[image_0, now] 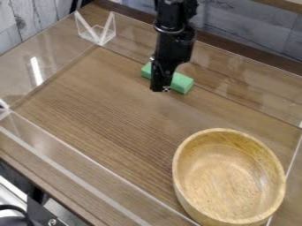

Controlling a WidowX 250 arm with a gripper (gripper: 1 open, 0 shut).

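Observation:
My black gripper (161, 86) hangs over the back middle of the wooden table, its fingertips low in front of a green block (181, 83). The fingers look close together; whether they touch the block cannot be told. The block lies flat at a slant, partly hidden behind the gripper.
A large light wooden bowl (228, 174) fills the front right. A clear V-shaped plastic piece (97, 28) is at the back left, and another pale one at the left edge. The middle of the table is clear.

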